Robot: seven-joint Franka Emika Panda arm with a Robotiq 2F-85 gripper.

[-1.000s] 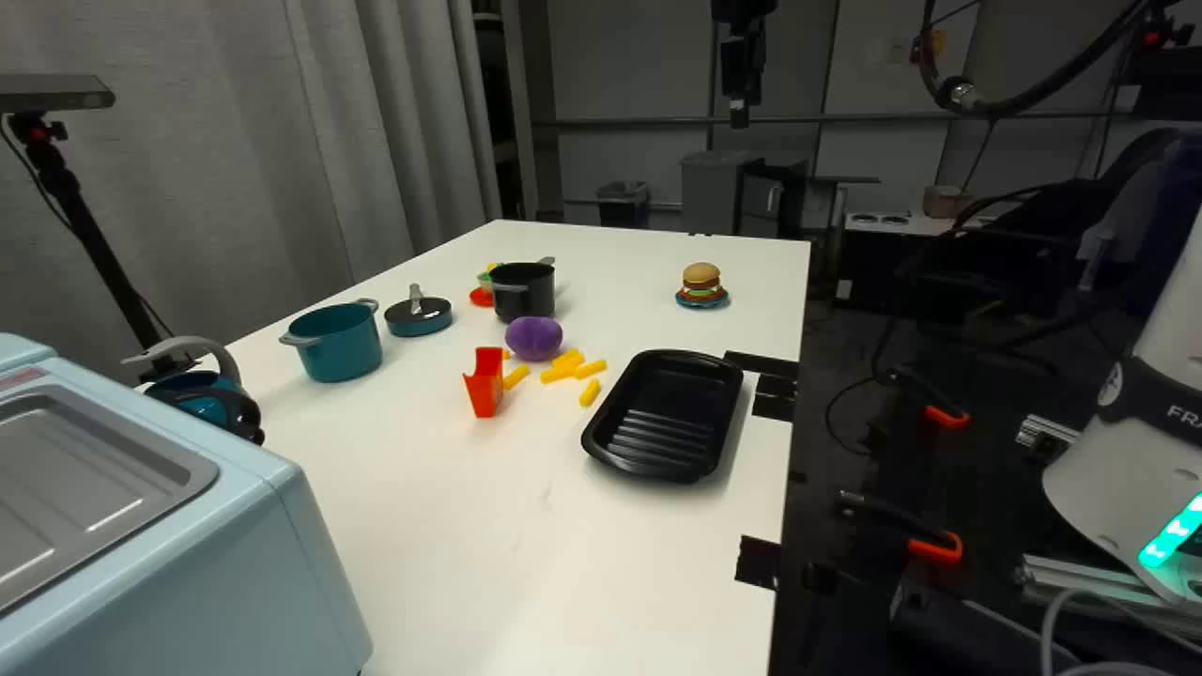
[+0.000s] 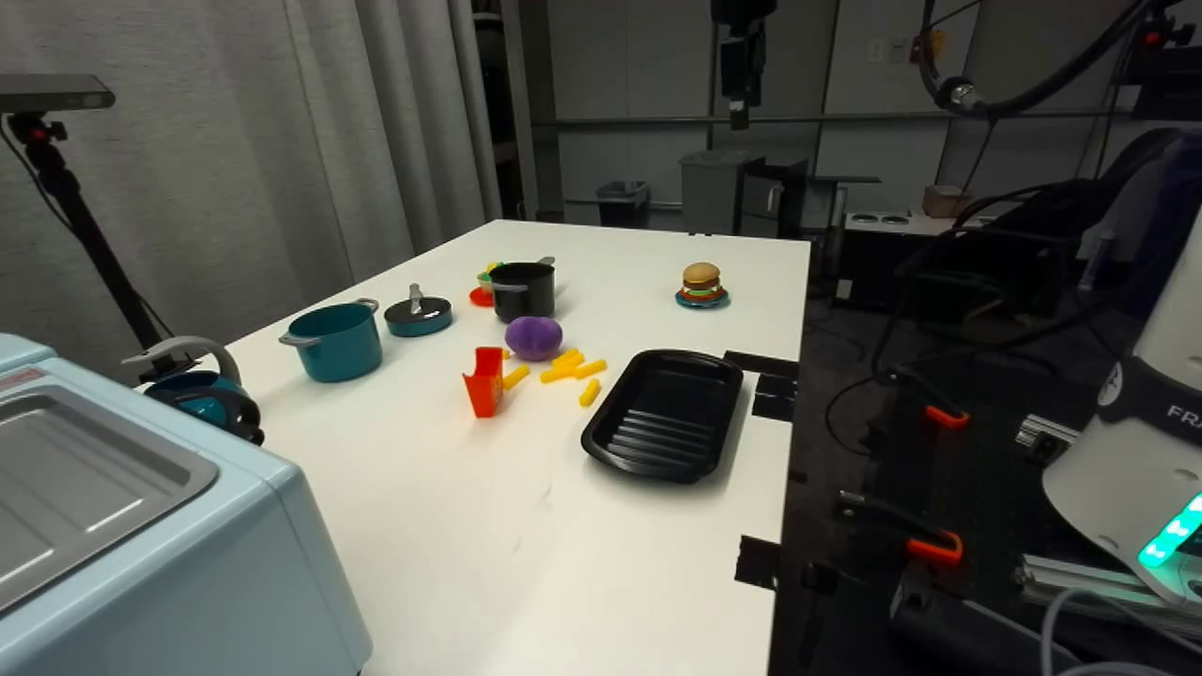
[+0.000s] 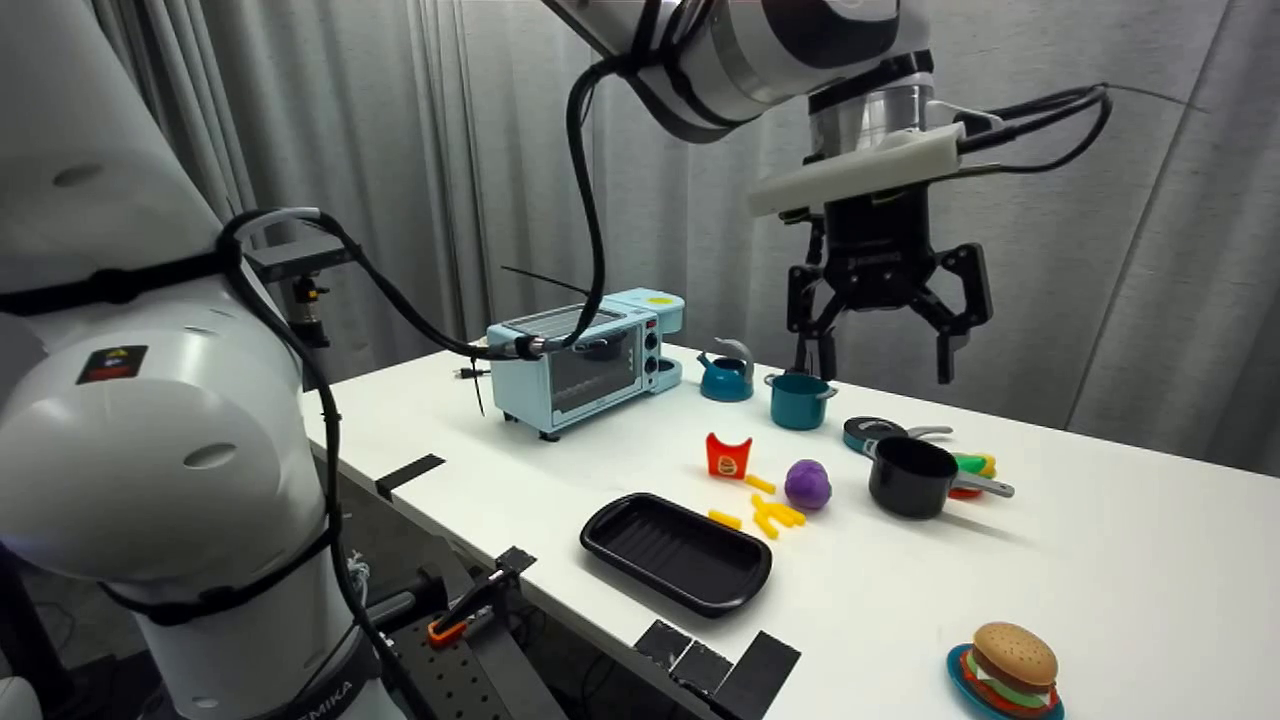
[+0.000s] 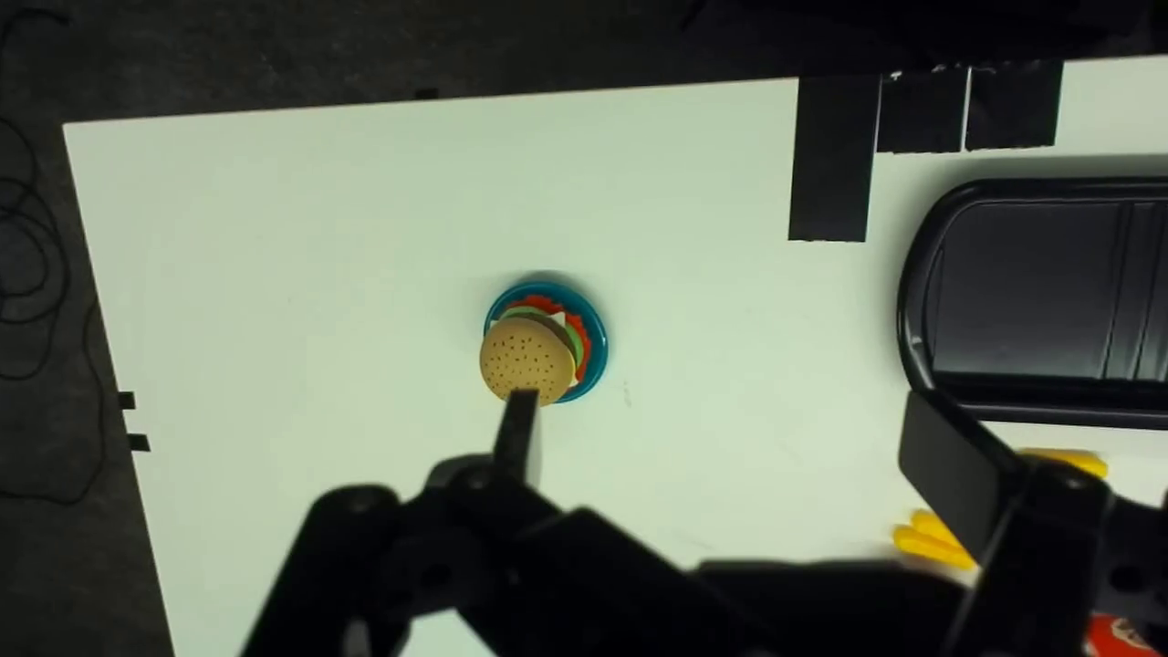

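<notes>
High above the white table, my gripper [image 3: 885, 366] stands open with nothing between its fingers. From the wrist, a toy burger [image 4: 527, 356] on a small teal plate [image 4: 597, 367] lies below, past the tip of the left finger [image 4: 515, 432]. A black tray [image 2: 667, 411] rests near the table's edge. Several yellow fries [image 3: 774, 514] are scattered between that tray and a purple vegetable [image 3: 807, 485]. Close to them a red fries box [image 3: 728, 457] stands upright. Only part of the gripper shows at the top of exterior view 1.
A black saucepan [image 3: 912, 478] partly hides a red plate with toy food. Behind are a lidded pan [image 3: 872, 432], a teal pot [image 3: 798, 401], a kettle [image 3: 726, 378] and a blue toaster oven [image 3: 588, 360]. Bare table [image 4: 296, 328] surrounds the burger.
</notes>
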